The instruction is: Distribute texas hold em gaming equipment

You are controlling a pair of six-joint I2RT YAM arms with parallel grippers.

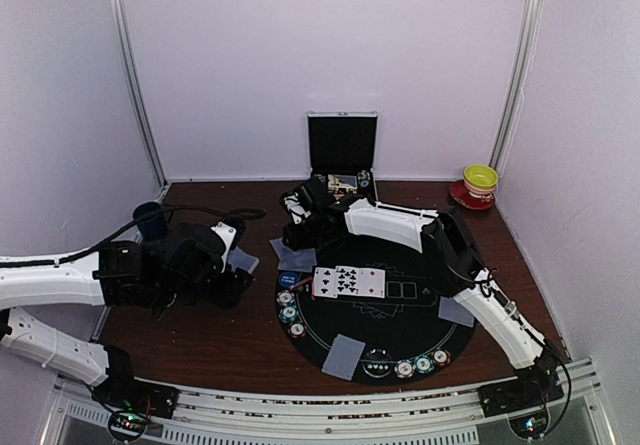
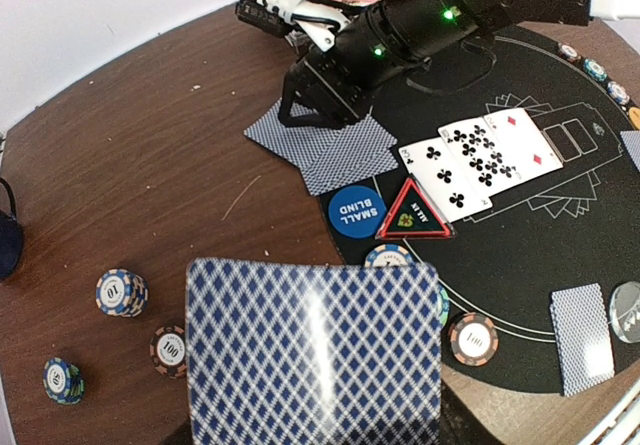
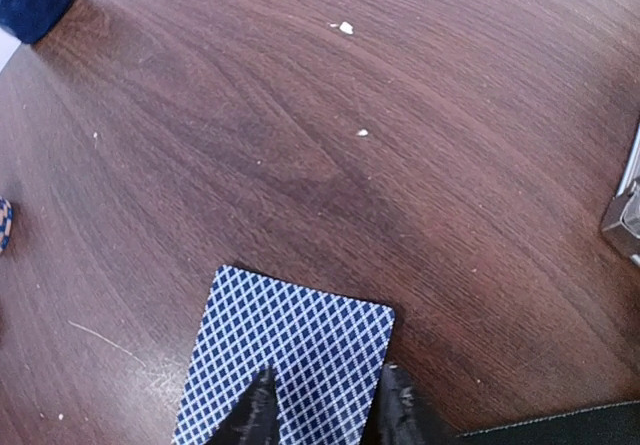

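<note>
My left gripper (image 1: 238, 277) is shut on a blue-checked card deck (image 2: 315, 355), whose broad back hides most of the fingers in the left wrist view. Two face-down cards (image 2: 345, 160) overlap at the left edge of the black poker mat (image 1: 400, 337). Over these cards, my right gripper has its fingertips apart, with the upper card's back (image 3: 285, 340) showing below and between them; any contact is unclear. Three face-up cards (image 1: 347, 282) lie in a row on the mat. Single face-down cards rest at the front (image 1: 344, 356) and right (image 1: 457, 311).
An open case (image 1: 342, 147) stands at the back, and stacked bowls (image 1: 480, 178) sit at back right. Chips (image 1: 404, 369) line the mat's front edge. More chip stacks (image 2: 122, 292) stand on the wood at left. A blue cup stands at back left.
</note>
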